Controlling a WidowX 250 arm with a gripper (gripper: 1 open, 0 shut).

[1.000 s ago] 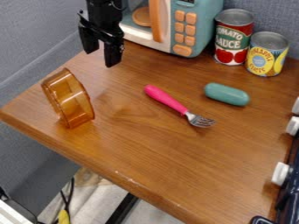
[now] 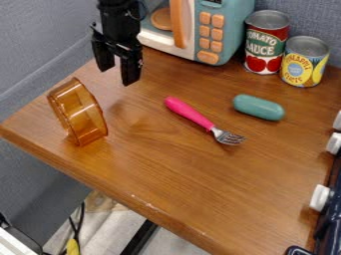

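My black gripper (image 2: 118, 62) hangs at the top left of the camera view, above the back of the wooden table, open with a gap between its fingers. An amber transparent pot (image 2: 78, 113) lies on its side at the left. A pink-handled fork (image 2: 200, 123) lies mid-table, with a teal cylindrical object (image 2: 258, 108) to its right.
A toy microwave (image 2: 213, 30) stands at the back, beside a tomato can (image 2: 265, 45) and a yellow can (image 2: 304, 66). A dark appliance with white knobs (image 2: 324, 209) is at the right edge. The front of the table (image 2: 200, 189) is clear.
My gripper has moved slightly right and down over the last second. The objects on the table have not moved.
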